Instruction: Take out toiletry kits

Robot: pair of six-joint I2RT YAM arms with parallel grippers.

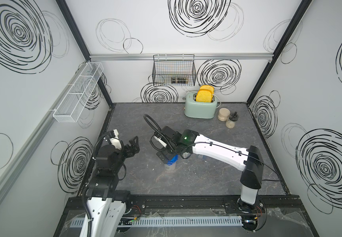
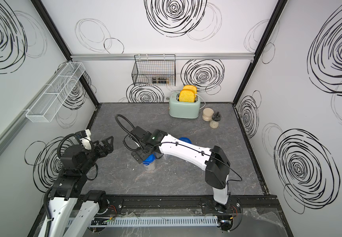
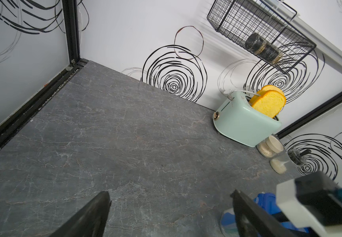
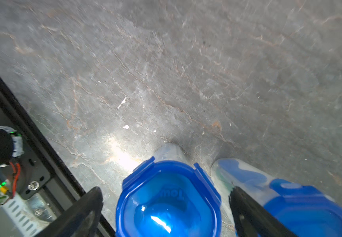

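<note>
Translucent containers with blue lids stand on the dark countertop. In the right wrist view my open right gripper is over one blue-lidded container [image 4: 169,185], its fingers either side of the lid; a second [image 4: 305,213] stands beside it at the right. From above, the right gripper [image 1: 163,158] covers much of the nearer container [image 2: 149,164]; part of a blue lid [image 2: 184,139] shows behind the arm. My left gripper [image 1: 133,146] is open above the left of the counter, with nothing between its fingers.
There is a mint toaster [image 1: 200,110] with yellow bread slices, two jars [image 1: 230,122] at back right, a black wire basket [image 1: 174,71] on the back wall, and a white rack [image 1: 78,92] on the left wall. The back left counter is clear.
</note>
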